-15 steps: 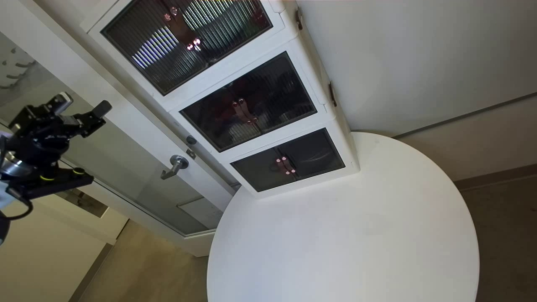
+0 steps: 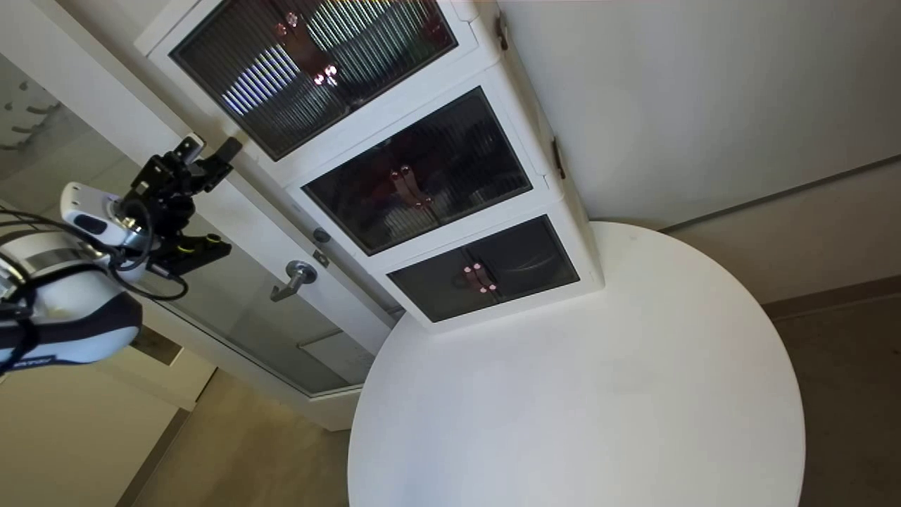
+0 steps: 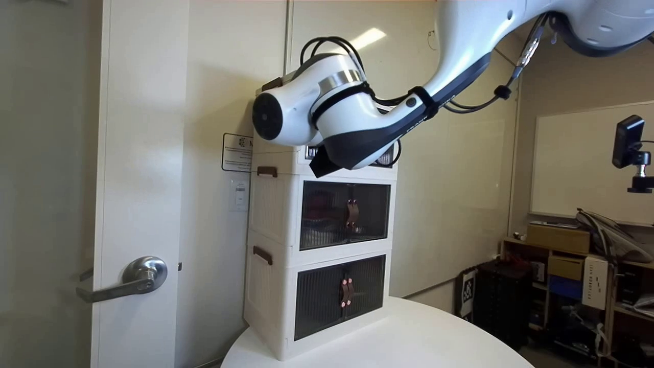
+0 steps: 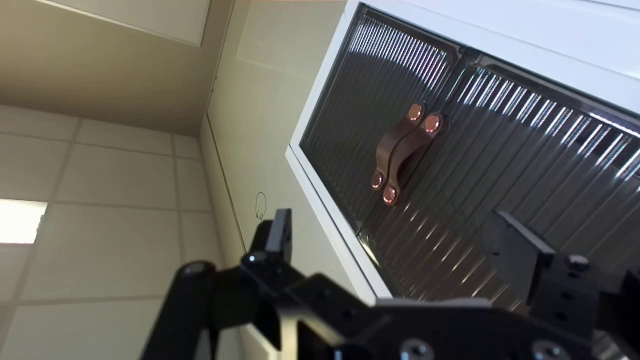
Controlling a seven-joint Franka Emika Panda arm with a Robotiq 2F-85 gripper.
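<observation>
A white cabinet [image 3: 270,208] of three stacked sections stands on a round white table [image 2: 583,405]. Each section has dark ribbed double doors, all looking closed. In the wrist view, a pair of brown strap handles [image 4: 399,153] with copper studs sits where two doors meet. My gripper is open in front of these doors, its fingers wide apart and nothing between them. In exterior view 1 the gripper [image 2: 211,148] hangs at the left, beside the upper section's doors [image 2: 317,63]. From exterior view 2 the arm [image 3: 368,122] hides the gripper and most of the upper section.
A glazed door with a metal lever handle [image 2: 295,279] stands to the left of the cabinet. Walls rise close behind. The tabletop in front of the cabinet is bare. Shelves with boxes [image 3: 558,239] stand at the far right.
My gripper has moved right and slightly up in exterior view 1, closer to the cabinet, and stays open. More of the arm now shows there. The cabinet doors look unchanged.
</observation>
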